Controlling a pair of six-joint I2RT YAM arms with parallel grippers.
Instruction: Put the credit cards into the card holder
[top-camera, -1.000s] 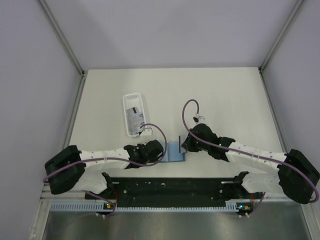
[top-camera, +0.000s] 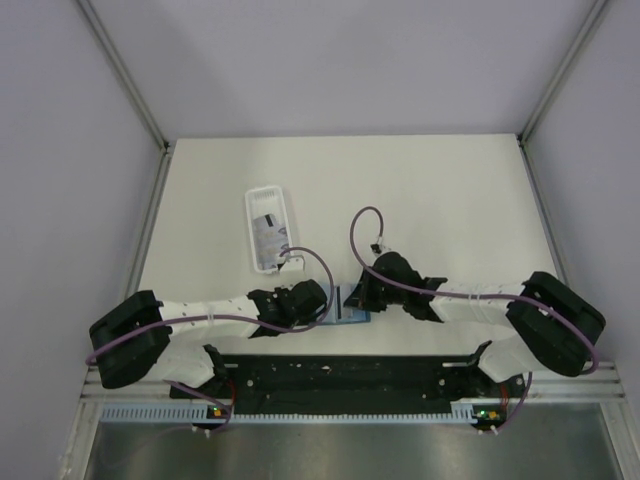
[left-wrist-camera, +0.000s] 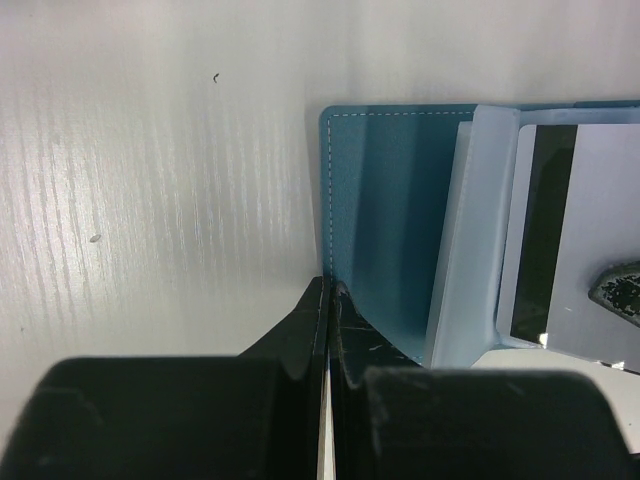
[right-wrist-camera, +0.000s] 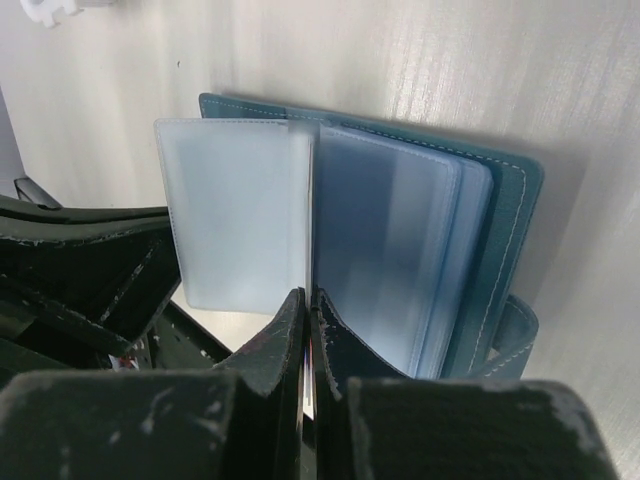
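Note:
The blue card holder (top-camera: 352, 316) lies open near the table's front, between both arms. In the left wrist view its teal cover (left-wrist-camera: 390, 200) has its left edge between the tips of my left gripper, which is shut. A pale card with a black stripe (left-wrist-camera: 545, 230) stands at the holder's translucent pages, one fingertip (left-wrist-camera: 618, 290) of the right gripper against it. My right gripper is shut on this card, seen edge-on above the clear sleeve (right-wrist-camera: 385, 230). How far the card sits in a sleeve cannot be told.
A white tray (top-camera: 250, 225) stands behind the left arm, with further cards (top-camera: 270, 240) lying in it. The back and right of the table (top-camera: 430, 190) are clear. Both arms crowd the holder from either side.
My right gripper has moved left across the holder, carrying the striped card with it, and has dipped slightly at the end. The left arm and the tray look unmoved.

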